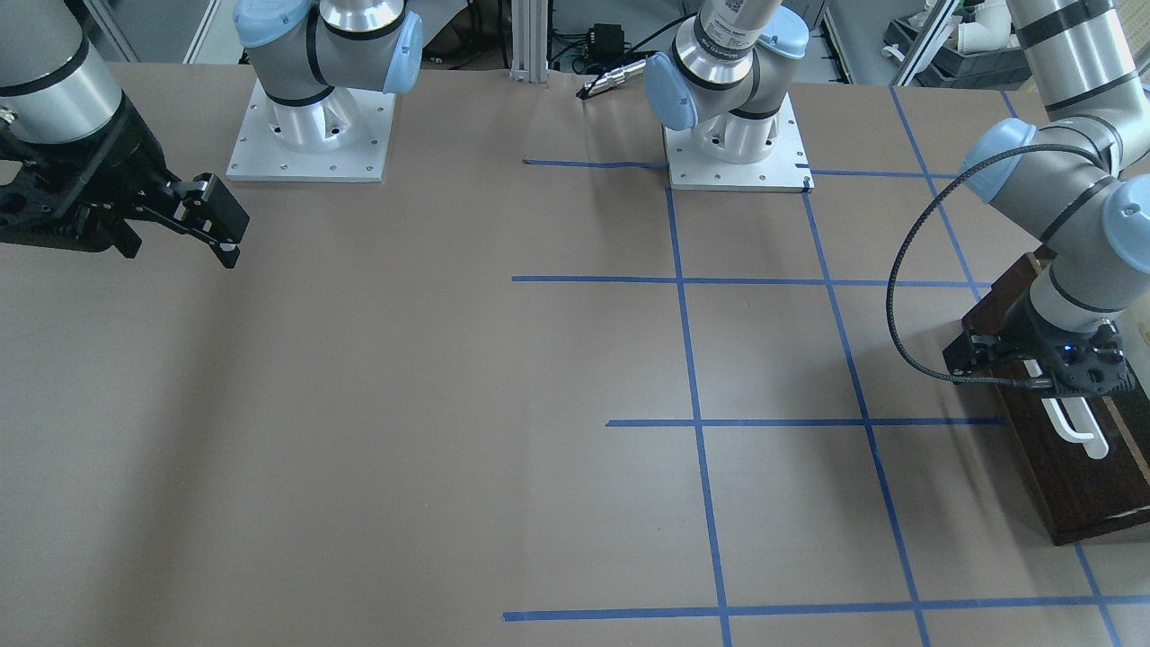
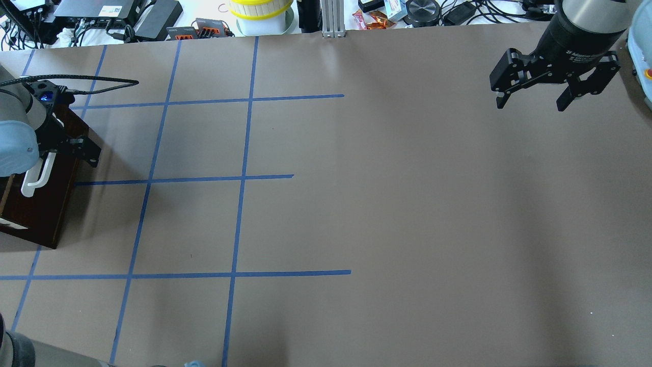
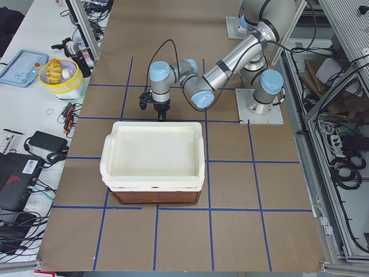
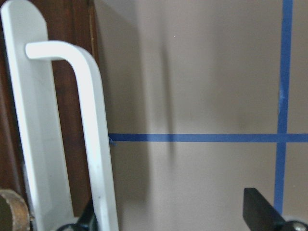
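Note:
A dark wooden box (image 1: 1035, 474) with a white bar handle (image 1: 1073, 426) stands at the right of the front view, under my gripper (image 1: 1008, 361). In the left wrist view the handle (image 4: 98, 144) runs down between the fingers: the left finger (image 4: 86, 221) is tucked beside it at the bottom, the right finger (image 4: 260, 211) stands well apart over the floor. My gripper is open. In the left view a white plastic bin (image 3: 152, 151) rests on the box (image 3: 155, 197).
Other robot arms (image 1: 733, 140) and a black gripper (image 2: 556, 76) stand around the taped, mostly clear floor (image 2: 367, 202). A table with cables and a yellow tub (image 3: 60, 86) lies beside it.

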